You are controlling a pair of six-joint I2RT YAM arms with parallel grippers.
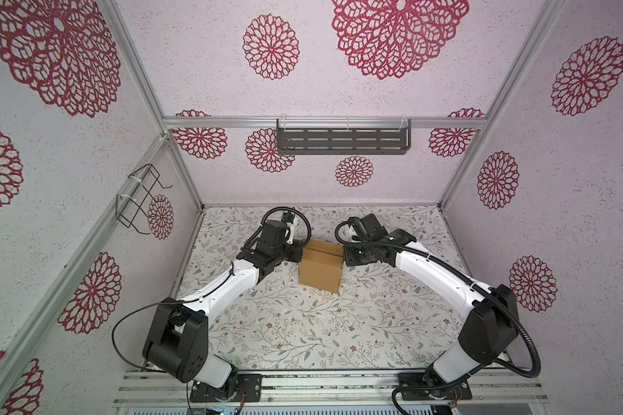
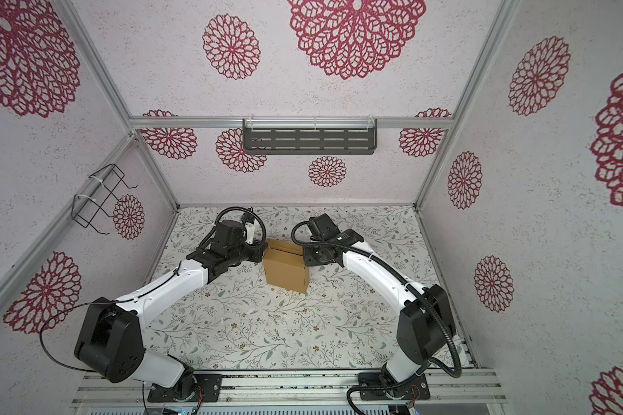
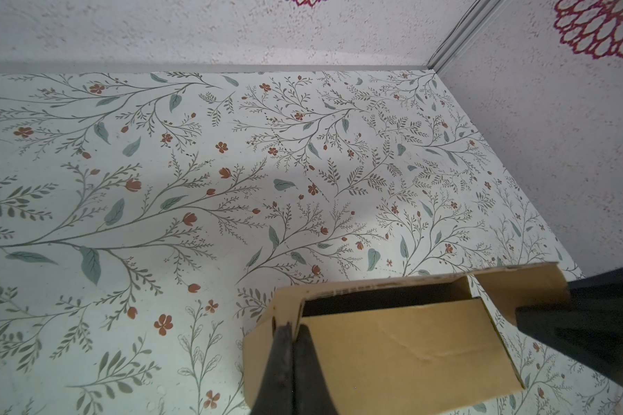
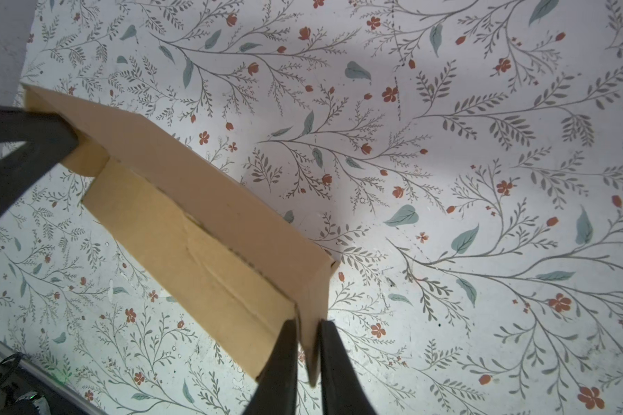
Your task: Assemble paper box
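Observation:
A brown cardboard box (image 1: 319,273) stands in the middle of the table between the two arms, its top slot open. One long top panel (image 3: 394,346) leans inward below the far rim, leaving a dark gap. At the box's left end my left gripper is shut, the thin cardboard edge of the left side flap running down into its fingertips. In the right wrist view a narrow side flap (image 4: 313,301) passes between the fingers of my right gripper, which is shut on it; the flap's lower tip shows below. The box's underside is hidden.
The patterned table (image 1: 283,332) is bare around the box, in front and behind. A grey slotted shelf (image 1: 343,141) hangs on the back wall, and a wire rack (image 1: 138,197) on the left wall. Both arms' cables loop above their grippers.

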